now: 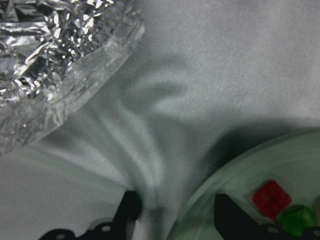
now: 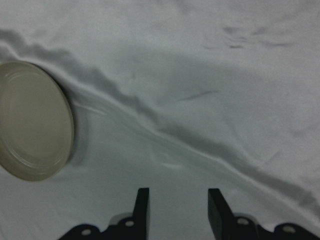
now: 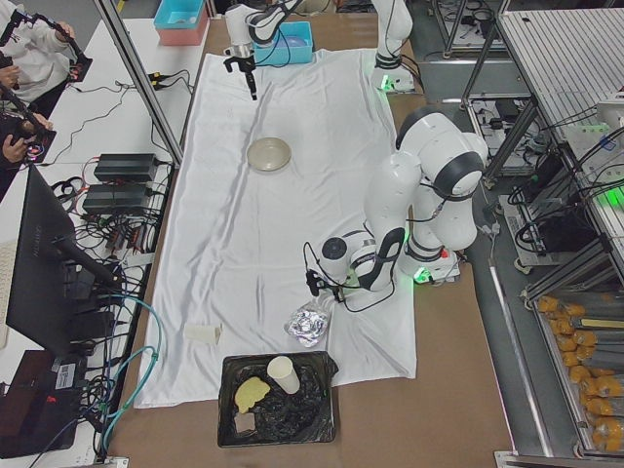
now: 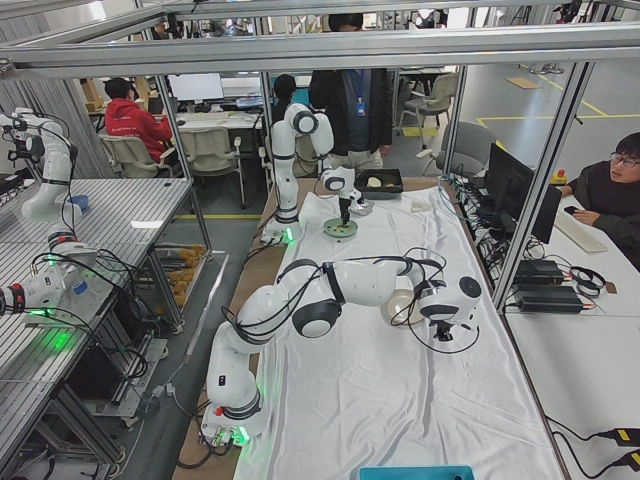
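Note:
A green bowl (image 4: 340,229) holds small red (image 1: 271,199) and green (image 1: 298,221) pieces; my left gripper hangs at its rim, fingers apart, with the gap over cloth and rim. A crumpled foil dish (image 3: 308,323) lies beside it, filling the upper left of the left wrist view. A beige plate (image 2: 31,120) sits on the white cloth. My right gripper is open above bare cloth near the plate, with nothing between its fingers.
A black lined tray (image 3: 322,400) with a white cup and yellow item stands beyond the foil. A blue bin (image 3: 299,39) is at the far end. Middle cloth (image 3: 263,224) is mostly clear.

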